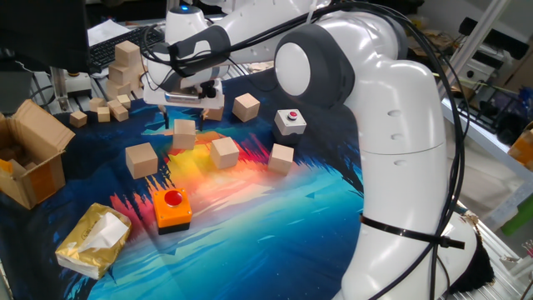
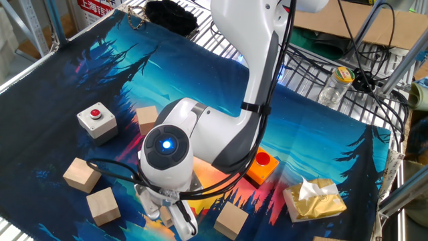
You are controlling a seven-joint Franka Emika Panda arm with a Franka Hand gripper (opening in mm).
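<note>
My gripper (image 1: 185,122) hangs over the far part of the printed mat, pointing down, its two fingers well apart. In exterior view 1 a wooden block (image 1: 184,134) stands just below and in front of the fingertips; no block is visibly lifted. Other plain wooden cubes lie around: one at left (image 1: 141,161), one in the centre (image 1: 224,152), one at right (image 1: 281,158), one further back (image 1: 246,107). Another block (image 1: 214,113) is partly hidden behind the hand. From above, in exterior view 2, the hand covers much of the gripper (image 2: 168,219).
An orange box with a red button (image 1: 172,210) and a gold tissue pack (image 1: 94,241) occupy the near left. A grey button box (image 1: 290,123) stands at back right. A cardboard box (image 1: 32,154) and stacked blocks (image 1: 125,71) line the left. The near centre mat is clear.
</note>
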